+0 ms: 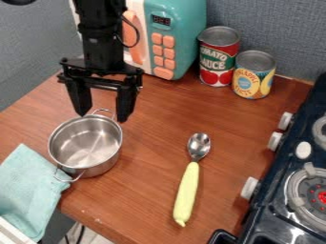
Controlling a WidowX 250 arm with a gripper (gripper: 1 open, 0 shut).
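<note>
My black gripper [102, 103] hangs at the upper left of the table, just above and behind a steel pot [84, 142], its two fingers apart with nothing seen between them. A spoon with a yellow handle [186, 193] lies right of the pot, its steel bowl toward the back.
A teal toy microwave [186, 48] stands behind the arm, with a sauce can [216, 59] and a second can [253, 76] beside it. A black stove [274, 205] fills the right, a cloth [29, 186] lies front left. The middle of the wooden table [178, 110] is clear.
</note>
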